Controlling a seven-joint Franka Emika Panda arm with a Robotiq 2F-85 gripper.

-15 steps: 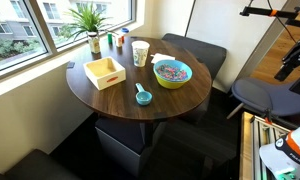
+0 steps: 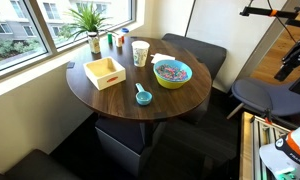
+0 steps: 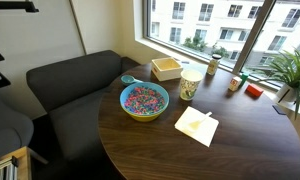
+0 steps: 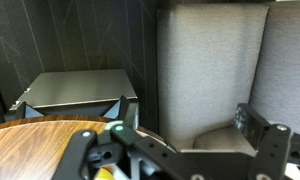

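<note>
In the wrist view my gripper stands open, its two dark fingers far apart and a grey seat back, a dark cube-shaped seat and the wooden table's edge showing beyond them. A turquoise bowl (image 2: 180,82) full of small pink and blue pieces rests on the round wooden table (image 2: 100,98). Near it are a blue scoop with a handle (image 2: 143,97), an empty cream box (image 2: 105,72) and a patterned paper cup (image 2: 140,53). A white napkin (image 3: 197,124) lies flat, with a light utensil apparently on it. In the first exterior view, part of the arm shows at the right edge, well away from the bowl.
A potted plant (image 2: 89,19) and small bottles (image 2: 119,40) stand at the window side of the table. A small red item (image 3: 254,90) sits beside them. Grey seating (image 3: 75,98) borders the table. Much of the tabletop's near part in the second exterior view is bare.
</note>
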